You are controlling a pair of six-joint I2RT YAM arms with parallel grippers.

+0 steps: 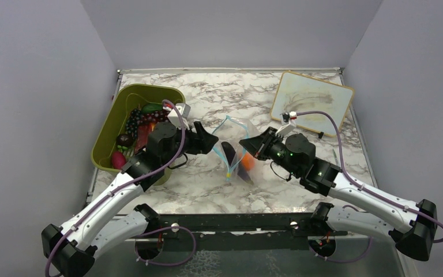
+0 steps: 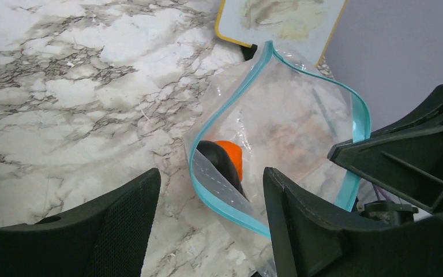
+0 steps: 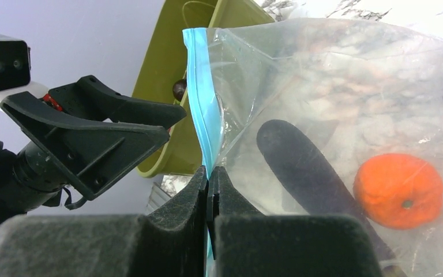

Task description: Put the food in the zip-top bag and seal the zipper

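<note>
The clear zip top bag (image 1: pixel 233 124) with a blue zipper rim (image 2: pixel 226 205) stands open at mid table, holding a dark eggplant (image 3: pixel 294 161) and an orange round fruit (image 3: pixel 398 190). My right gripper (image 1: pixel 245 144) is shut on the bag's zipper edge, clearest in the right wrist view. My left gripper (image 1: pixel 212 139) is left of the bag, part open, with the bag's blue rim between its fingers. A green bin (image 1: pixel 101 147) of assorted food stands at the left.
A whiteboard (image 1: pixel 311 101) lies at the back right. The marble table (image 1: pixel 219 92) is clear at the back middle.
</note>
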